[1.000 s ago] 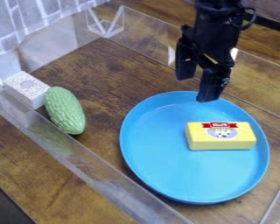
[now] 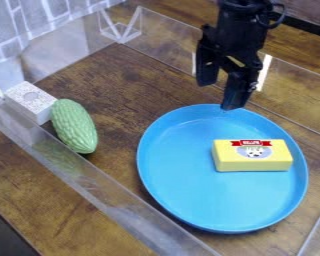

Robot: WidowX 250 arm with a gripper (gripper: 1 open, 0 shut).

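Note:
My black gripper [image 2: 226, 82] hangs at the top centre right of the camera view, above the back of a blue plate [image 2: 203, 200]. A yellow box [image 2: 251, 158] with a red-and-white label lies on the right part of the plate, below and in front of the gripper. A pale green melon-like object [image 2: 73, 126] lies on the wooden surface left of the plate. The gripper's fingers are dark and partly overlap in view, so whether it is open or shut is unclear.
A white block [image 2: 29, 103] sits at the far left. Clear bin walls run along the back and the lower left. The wooden surface [image 2: 136, 80] between the green object and the gripper is mostly clear.
The gripper has shifted very slightly; the plate, box and green object have not moved.

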